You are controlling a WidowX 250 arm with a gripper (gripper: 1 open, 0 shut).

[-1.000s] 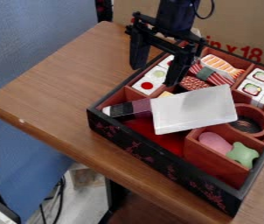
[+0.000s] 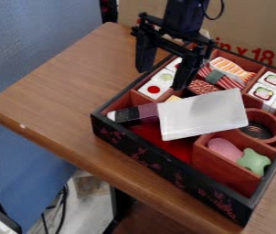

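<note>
The black gripper [image 2: 167, 57] hangs above the back left of a black bento-style box [image 2: 165, 163] with red compartments, its fingers spread apart with nothing seen between them. In the box are toy sushi pieces [image 2: 270, 90], white pieces with red marks [image 2: 154, 90], striped pieces [image 2: 224, 76], a toy cleaver with a black and dark magenta handle and [image 2: 133, 114] a white blade [image 2: 202, 116] over the middle, a pink oval [image 2: 224, 148] and a green piece [image 2: 253, 162].
The wooden table [image 2: 55, 101] is clear to the left of the box. A cardboard box [image 2: 253, 37] stands behind. Cables hang below the table's left edge.
</note>
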